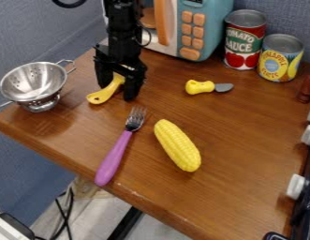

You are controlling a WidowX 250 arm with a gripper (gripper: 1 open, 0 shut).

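Note:
My black gripper is low over the wooden table at the upper left, right at a yellow utensil whose end runs under or between its fingers; whether it grips it, I cannot tell. A fork with a purple handle lies in front of it. A yellow corn cob is to the right of the fork.
A steel colander sits at the left edge. A toy microwave, a tomato can and a yellow can stand at the back. A small yellow-handled knife lies behind the corn. A black appliance lines the right edge.

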